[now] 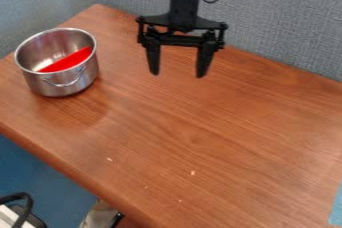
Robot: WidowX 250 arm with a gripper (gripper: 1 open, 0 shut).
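Note:
My black gripper (178, 60) hangs over the back middle of the wooden table, open, its two fingers spread wide with nothing between them. To its left, a steel pot (56, 81) stands near the table's left edge, with a red object (70, 59) inside it.
The wooden table (214, 152) is bare in the middle, front and right. A grey textured wall (281, 22) runs behind it. Beyond the left edge is a blue surface, with a cable and some hardware at the bottom left.

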